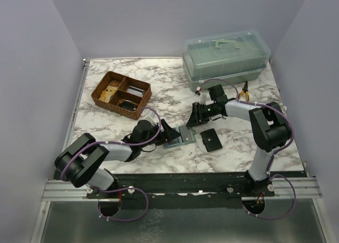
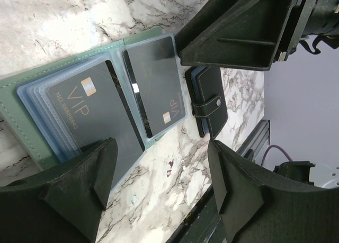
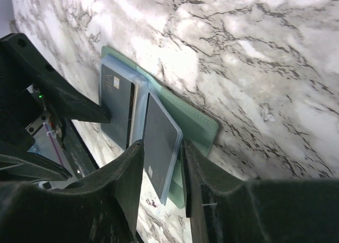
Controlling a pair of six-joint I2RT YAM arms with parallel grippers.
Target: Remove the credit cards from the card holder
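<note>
An open green card holder lies on the marble table between the grippers, holding grey VIP cards in clear sleeves. My left gripper is open at the holder's left side, its fingers apart at the card stack. My right gripper is part open at the right sleeve, one finger beside the raised edge of a card; whether it grips it I cannot tell.
A black wallet lies right of the holder. A wicker basket sits at back left, a clear lidded box at back right, yellow pliers near it.
</note>
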